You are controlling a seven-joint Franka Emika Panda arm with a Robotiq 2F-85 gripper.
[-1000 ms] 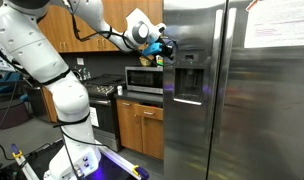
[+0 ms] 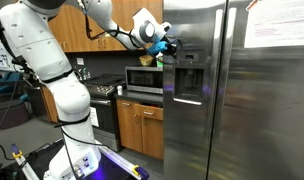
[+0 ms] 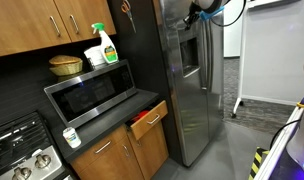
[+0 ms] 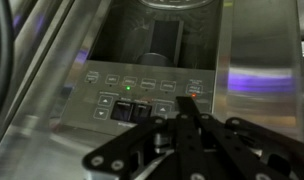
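A stainless-steel refrigerator [image 2: 217,120] stands in front of the arm. Its dispenser panel [image 4: 127,95] fills the middle of the wrist view, with rows of buttons, lit green and red lights and a dark paddle [image 4: 165,42] in the recess behind. My gripper is shut at the lower right of that panel, and nothing shows between its fingers. In exterior view 1 the gripper [image 2: 174,45] is close to the refrigerator front, above and left of the dispenser recess [image 2: 189,82]. Whether the fingertips touch the panel, I cannot tell.
Left of the refrigerator are a microwave [image 3: 92,98], a counter, and a partly open drawer [image 3: 147,123]. A green-and-white spray bottle [image 3: 107,43] and a basket [image 3: 65,65] sit on top of the microwave. The floor before the refrigerator is clear.
The arm has shifted slightly right and up, bringing the gripper nearer the refrigerator front. The refrigerator and the kitchen things look unchanged.
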